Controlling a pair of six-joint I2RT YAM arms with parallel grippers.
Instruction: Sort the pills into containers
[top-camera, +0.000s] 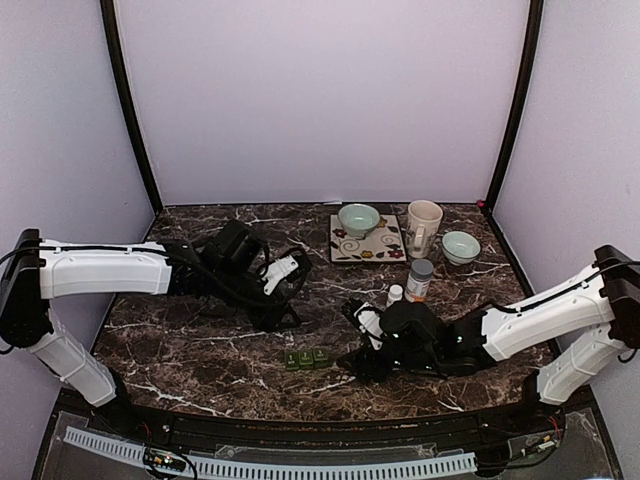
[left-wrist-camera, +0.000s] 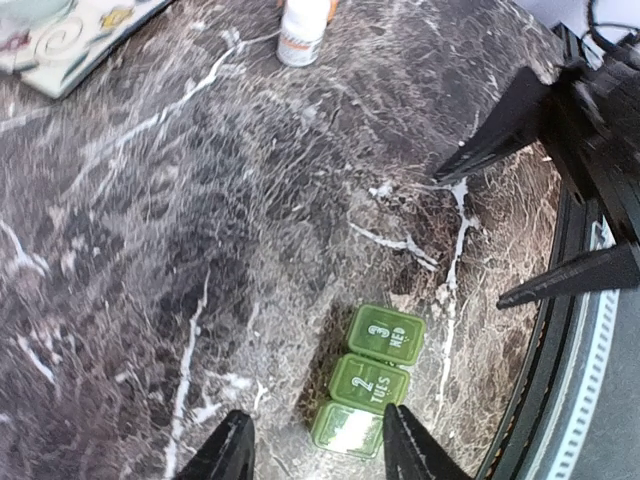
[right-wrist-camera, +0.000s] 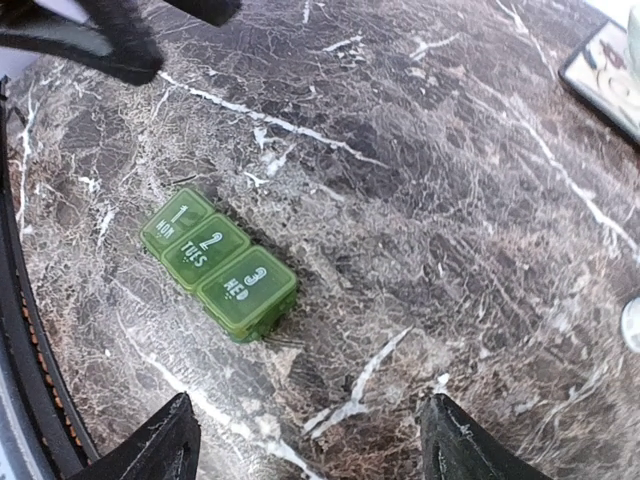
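Note:
A green three-part pill organizer (top-camera: 306, 359) lies on the marble counter, its lids marked MON, TUES, WED (right-wrist-camera: 246, 291) and looking closed. My left gripper (top-camera: 275, 318) is raised behind and left of it; in the left wrist view its fingertips (left-wrist-camera: 235, 445) stand apart with part of the organizer visible between them, on the counter below. My right gripper (top-camera: 360, 365) is low, just right of the organizer, open and empty in the right wrist view. A small white bottle (left-wrist-camera: 300, 35) and a larger grey-lidded bottle (top-camera: 419, 280) stand behind my right gripper.
A flowered tray (top-camera: 345, 255) with a bowl (top-camera: 358, 220) sits at the back, beside a cream mug (top-camera: 424, 230) and a second bowl (top-camera: 461, 248). The left part of the counter is partly under my left arm. The middle is clear.

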